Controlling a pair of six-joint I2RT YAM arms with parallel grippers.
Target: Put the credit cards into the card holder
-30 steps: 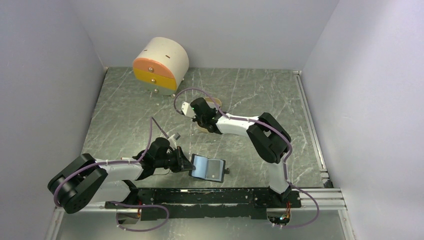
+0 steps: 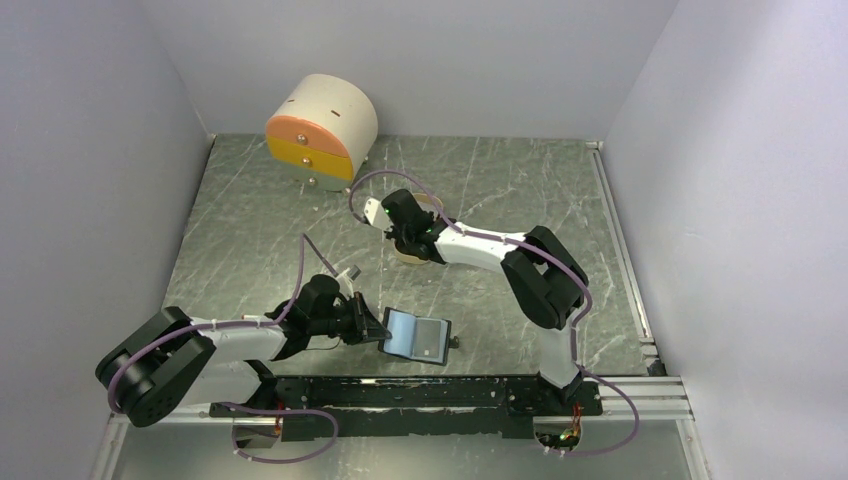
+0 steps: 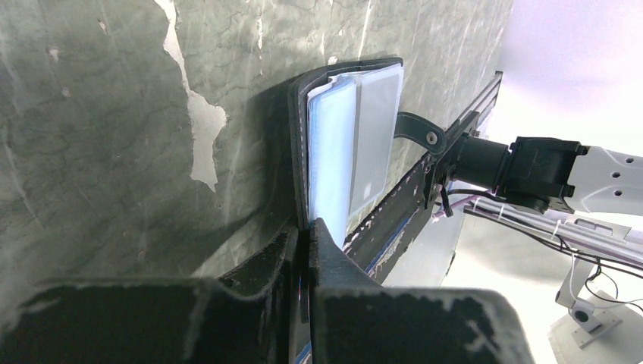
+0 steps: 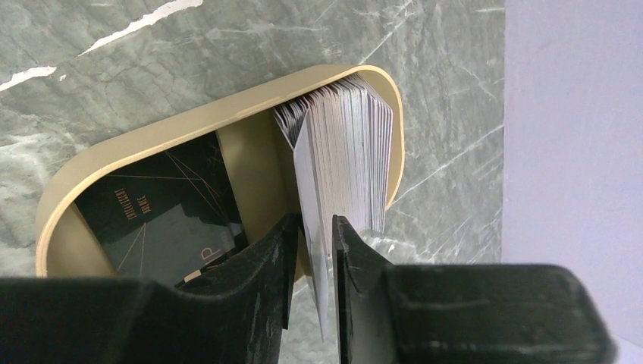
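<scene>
The black card holder point(image 3: 297, 125) lies opened on the table, its clear sleeves point(image 3: 330, 152) facing up. My left gripper is shut on the holder's cover edge. In the right wrist view, a stack of white cards point(image 4: 352, 152) stands on edge at one end of a tan box. One card point(image 4: 308, 197) leans apart from the stack. It reaches down into the gap between the fingers of my right gripper, which are part open with space on both sides of the card. From above, the right gripper covers much of the box point(image 2: 411, 260).
A dark printed packet point(image 4: 163, 205) fills the box's other compartment, behind a tan divider point(image 4: 254, 167). A drum-shaped cabinet with coloured drawers point(image 2: 315, 140) stands at the back left. The table's right side is clear.
Over the last second my right arm has shifted slightly toward the back of the table, staying over the box. My left arm and the card holder have stayed still.
</scene>
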